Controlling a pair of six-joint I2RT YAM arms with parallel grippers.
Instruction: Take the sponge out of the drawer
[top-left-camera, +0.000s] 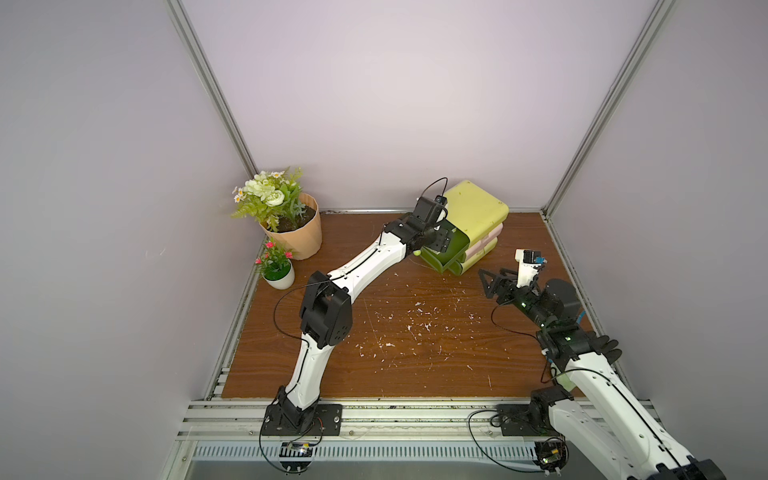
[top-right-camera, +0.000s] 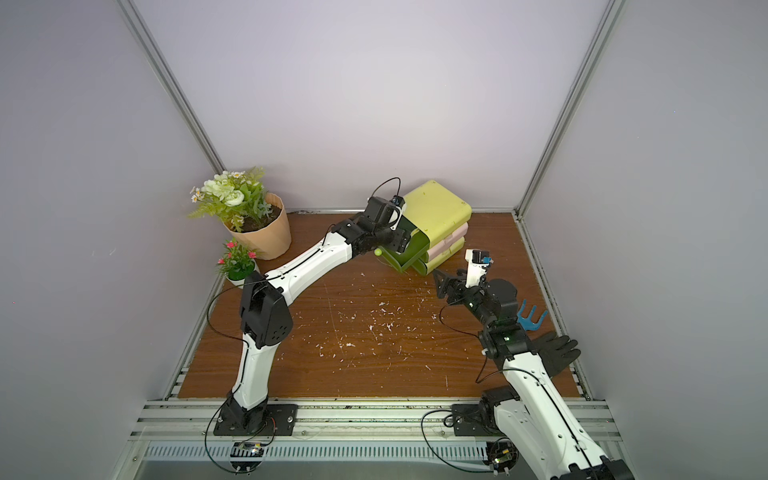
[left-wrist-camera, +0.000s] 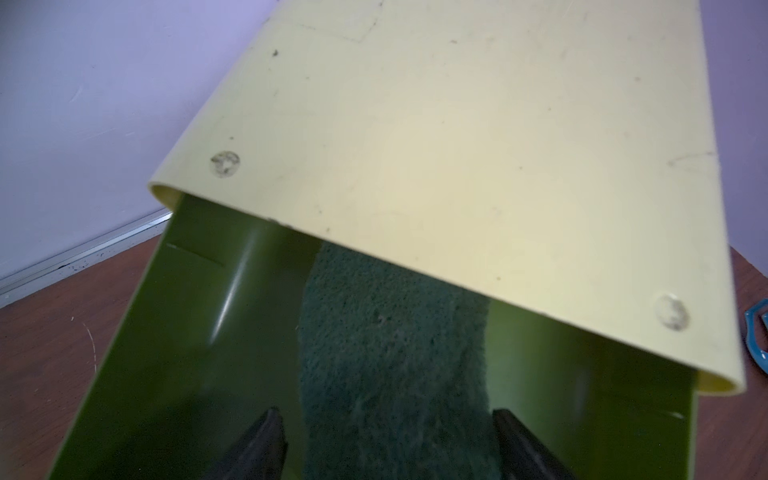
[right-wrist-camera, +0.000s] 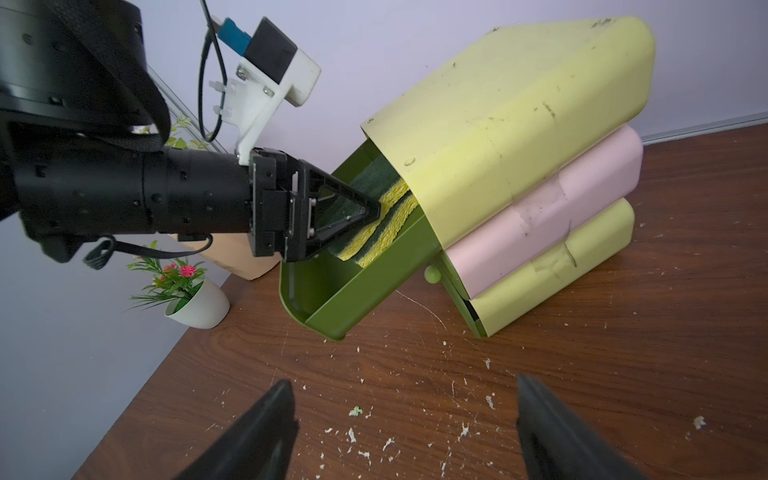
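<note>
The top green drawer (right-wrist-camera: 360, 292) is pulled out of the yellow-topped cabinet (right-wrist-camera: 512, 120). Inside it lie sponges with dark green faces and yellow edges (right-wrist-camera: 392, 232); two yellow layers show in the right wrist view, and their inner ends pass under the cabinet top. My left gripper reaches into the drawer, its fingers part open on either side of the dark green sponge face. Whether they touch it, I cannot tell. Out over the table, right of the cabinet's front, my right gripper is open and empty.
A large flower pot (top-left-camera: 300, 240) and a small white one (top-left-camera: 280, 276) stand at the left. Blue fork-like piece (top-right-camera: 530, 316) and black glove (top-right-camera: 556, 352) lie on the right. Small scraps litter the table's otherwise free middle.
</note>
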